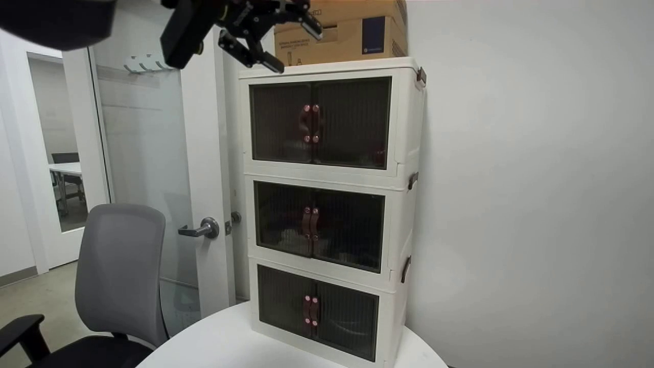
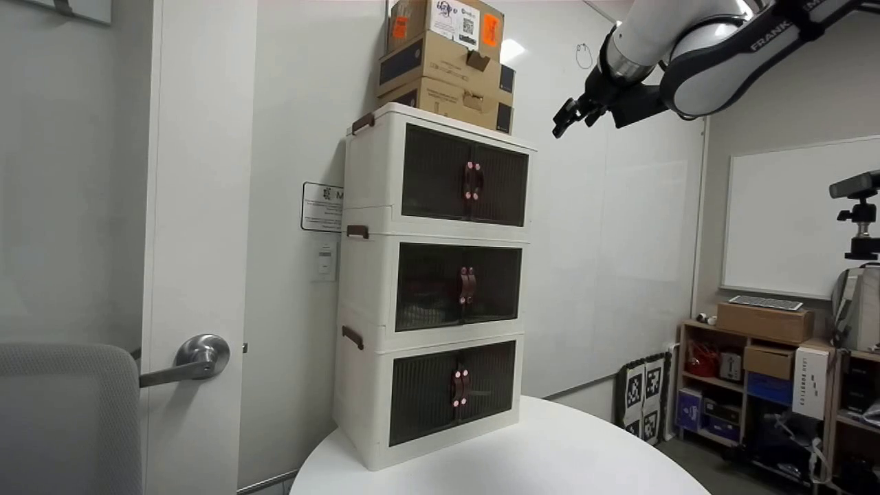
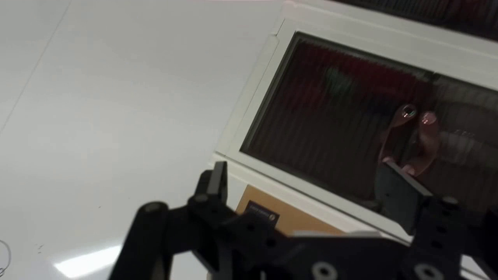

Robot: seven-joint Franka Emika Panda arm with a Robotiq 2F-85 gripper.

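A white cabinet (image 1: 331, 175) of three stacked boxes stands on a round white table. Each box has a pair of dark ribbed doors, all closed, with reddish-brown handles; the top pair of handles (image 2: 471, 181) sits at the middle of the upper doors. My gripper (image 1: 298, 49) is open and empty, in front of the cabinet at about the height of its top. In the second exterior view the gripper (image 2: 573, 124) hangs to the right of the top box, clear of it. The wrist view has the handles (image 3: 422, 140) just beyond one finger, which overlaps their end.
Cardboard boxes (image 2: 449, 62) are stacked on top of the cabinet. A grey chair (image 1: 121, 270) and a door with a lever handle (image 1: 202, 229) stand to the left. The visible part of the table (image 2: 569, 445) in front of the cabinet is bare.
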